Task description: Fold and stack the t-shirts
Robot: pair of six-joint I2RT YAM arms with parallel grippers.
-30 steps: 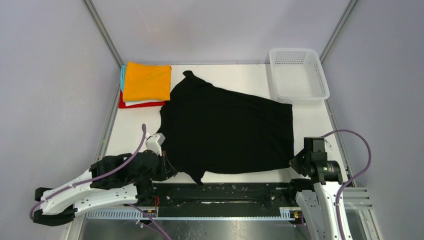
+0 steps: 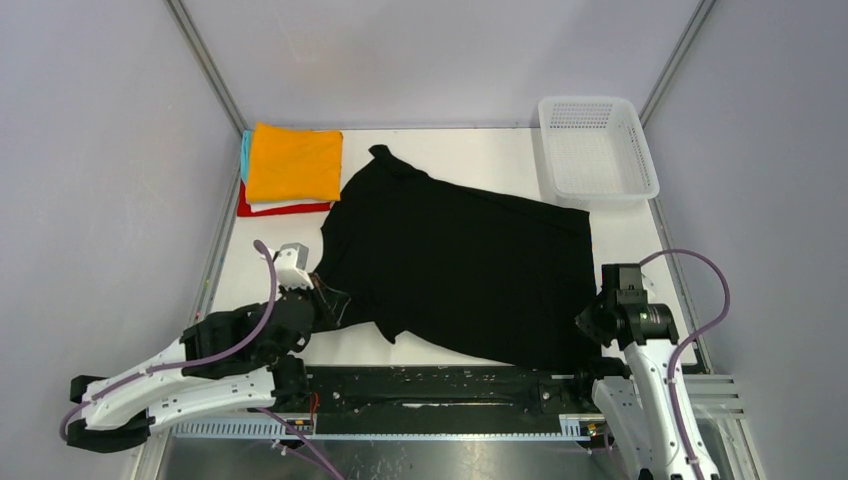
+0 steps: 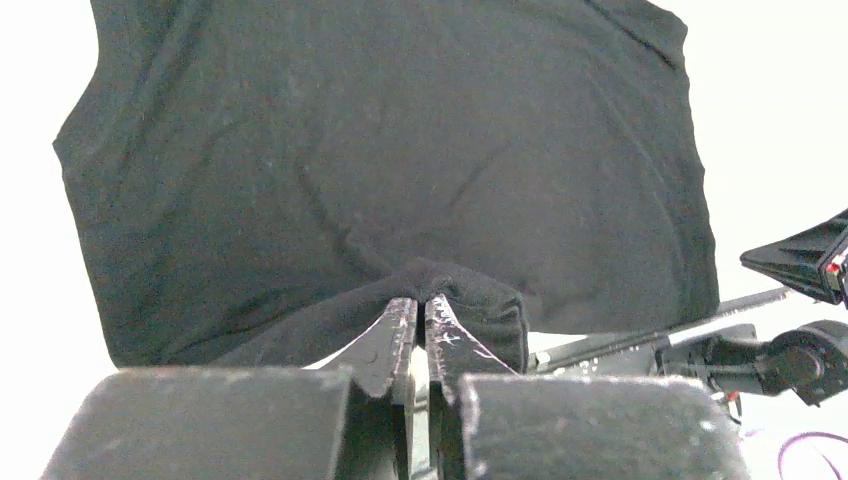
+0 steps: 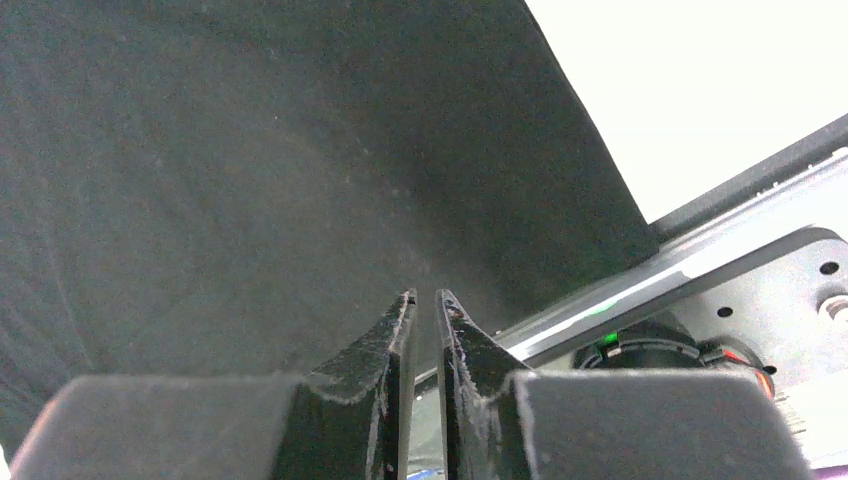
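Note:
A black t-shirt (image 2: 460,265) lies spread across the table, its near right part at the front edge. My left gripper (image 2: 340,300) is shut on a raised fold of it at the shirt's left front; in the left wrist view the fold (image 3: 480,300) bunches at the fingertips of that gripper. My right gripper (image 2: 582,322) is at the shirt's right side, slightly open above the black cloth (image 4: 250,200), with nothing between its fingertips. A stack of folded shirts, orange (image 2: 294,163) on top, sits at the back left.
An empty white plastic basket (image 2: 598,150) stands at the back right. Bare white table (image 2: 625,235) shows along the right side and round the shirt. A dark rail (image 2: 440,390) runs along the front.
My left gripper has moved up and back with the shirt's edge. The right gripper has shifted slightly, and the shirt's near right part now reaches farther toward the front.

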